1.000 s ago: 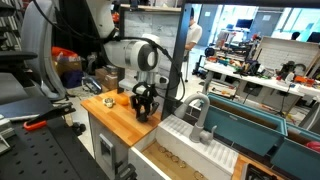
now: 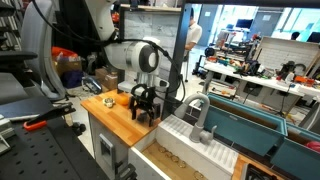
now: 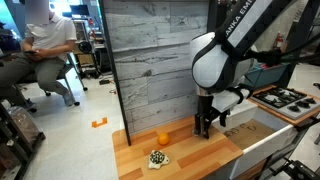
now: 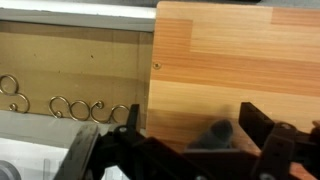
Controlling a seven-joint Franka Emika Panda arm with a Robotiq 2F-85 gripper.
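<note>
My gripper is open, its two dark fingers set well apart. Between and beneath them in the wrist view shows a dark grey, rounded object (image 4: 213, 136), partly hidden by the gripper's body. It lies on a light wooden board (image 4: 230, 60). Exterior view 1 has the gripper (image 2: 143, 112) low over the board's right part, close to the sink side. From exterior view 2 the gripper (image 3: 205, 128) is near the board's back right, and the dark object is hard to make out there. Whether the fingers touch it, I cannot tell.
An orange fruit (image 3: 163, 139) and a pale patterned item (image 3: 158, 159) lie on the board's left part. Beside the board is an open drawer-like compartment (image 4: 70, 65) with several rings. A grey faucet (image 2: 200, 108) rises nearby. A wooden wall (image 3: 150, 60) stands behind.
The gripper has shifted slightly and now sits lower, around the dark object's spot. The board and the fruit have not moved.
</note>
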